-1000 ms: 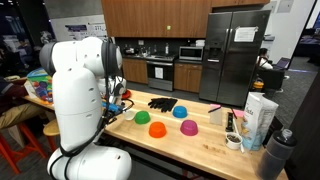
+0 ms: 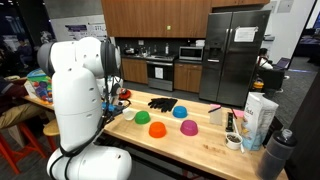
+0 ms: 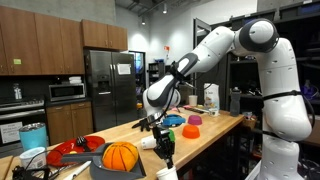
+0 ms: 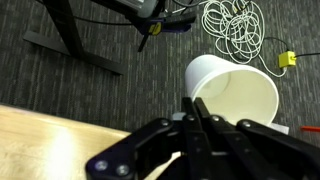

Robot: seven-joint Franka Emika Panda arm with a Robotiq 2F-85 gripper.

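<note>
A white cup (image 4: 240, 95) fills much of the right side of the wrist view, its mouth toward the camera. My gripper is shut on the cup's rim, at the near left side of its opening. In exterior view 2, the gripper (image 3: 163, 157) points down with the white cup (image 3: 168, 174) just under it, partly cut off by the frame's bottom. The cup hangs over dark floor, just beyond the wooden table's edge (image 4: 60, 150). The fingertips are hard to make out in exterior view 1.
A green bowl (image 2: 141, 117), orange bowl (image 2: 157, 130), blue bowl (image 2: 180, 112) and pink bowl (image 2: 189, 128) sit on the table. A coiled pale cable (image 4: 235, 28) lies on the floor. A basketball (image 3: 120, 156) is near the arm in exterior view 2.
The arm's wrist has shifted slightly down and left in exterior view 1 since a second ago. The bowls on the table have not moved.
</note>
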